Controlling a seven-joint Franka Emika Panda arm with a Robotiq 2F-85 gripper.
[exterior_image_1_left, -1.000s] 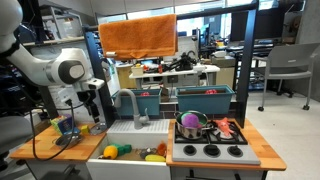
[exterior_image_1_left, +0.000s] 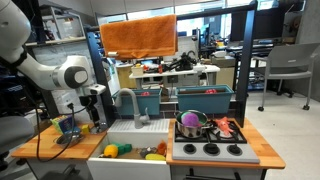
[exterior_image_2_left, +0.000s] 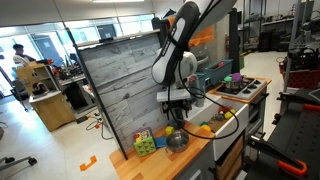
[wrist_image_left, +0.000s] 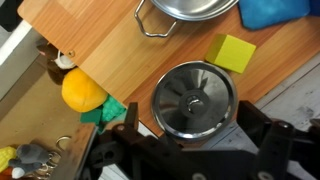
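Observation:
A round lid (wrist_image_left: 195, 100) with a dark see-through face, a metal rim and a centre knob lies beneath my gripper in the wrist view. The fingers stand open, one finger to each side of the lid, with nothing held. Whether the fingers touch the rim, I cannot tell. A yellow block (wrist_image_left: 230, 53) rests just beyond the lid, and farther off is a steel pot (wrist_image_left: 190, 6) with a wire handle. In exterior view 1 the gripper (exterior_image_1_left: 97, 89) hangs over the wooden counter (exterior_image_1_left: 62, 146) left of the sink.
An orange-yellow toy (wrist_image_left: 84, 90) and other toys lie to the left in the wrist view; a blue item (wrist_image_left: 272, 11) is at upper right. The faucet (exterior_image_1_left: 134, 100) rises close to the arm. A stove (exterior_image_1_left: 212, 150) with a pot (exterior_image_1_left: 190, 124) stands to the right.
The arm has shifted slightly over the left counter in exterior view 1. The sink, the stove and the things on them look unchanged.

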